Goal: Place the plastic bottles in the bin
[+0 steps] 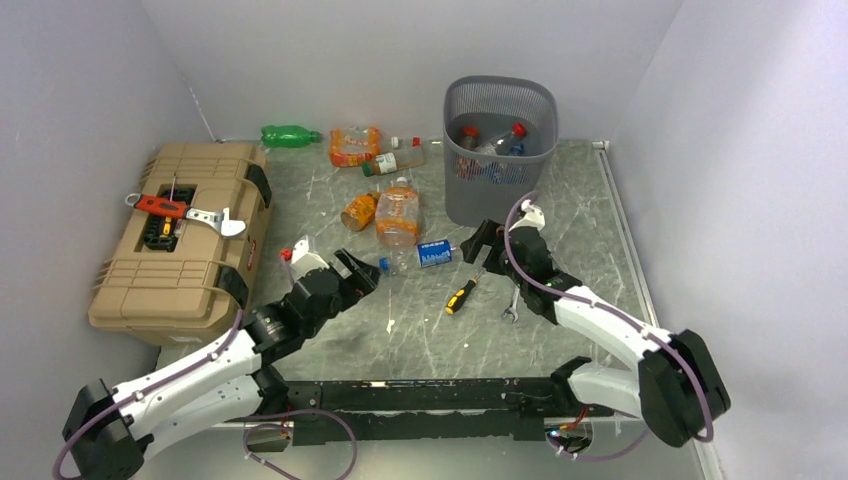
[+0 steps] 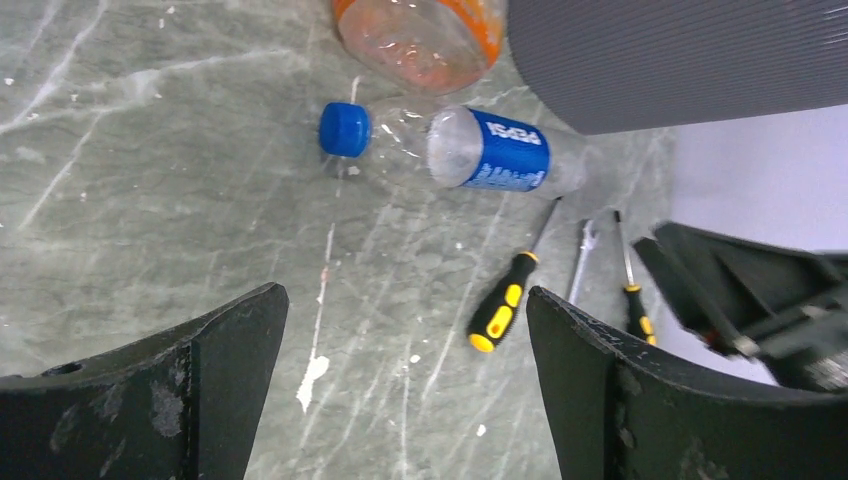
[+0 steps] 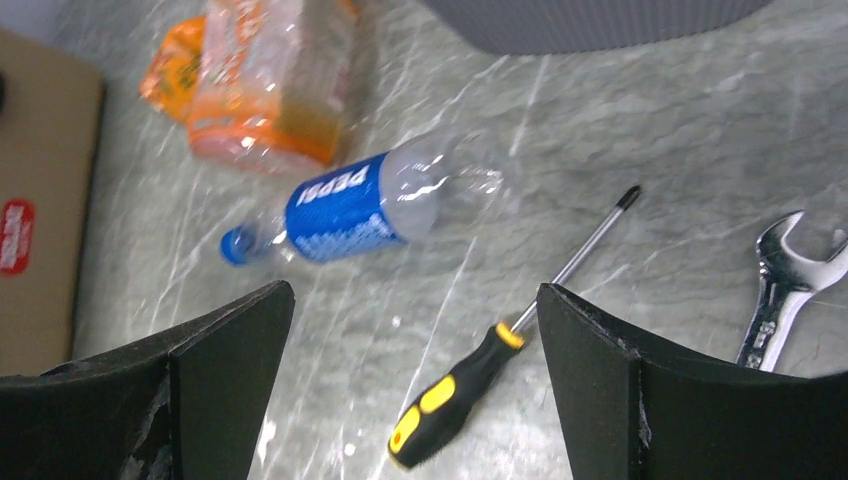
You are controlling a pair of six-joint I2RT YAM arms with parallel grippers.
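A clear bottle with blue label [image 1: 434, 253] lies on the grey table, with large orange-label bottle [image 1: 398, 215] behind it and a crumpled orange one [image 1: 358, 212] beside that. A green bottle [image 1: 289, 136] and other bottles lie along the back. The grey bin [image 1: 480, 195] stands back right, bottles inside. My left gripper [image 1: 357, 273] is open, just left of the blue-label bottle, nothing between its fingers. My right gripper [image 1: 483, 242] is open and empty, right of that bottle and in front of the bin; in its wrist view the bottle [image 3: 335, 210] lies beyond the fingertips.
A beige toolbox [image 1: 140, 290] with an adjustable wrench on its lid fills the left side. Screwdrivers [image 2: 500, 310] and a wrench [image 3: 780, 295] lie at the centre and right. The front middle of the table is fairly clear.
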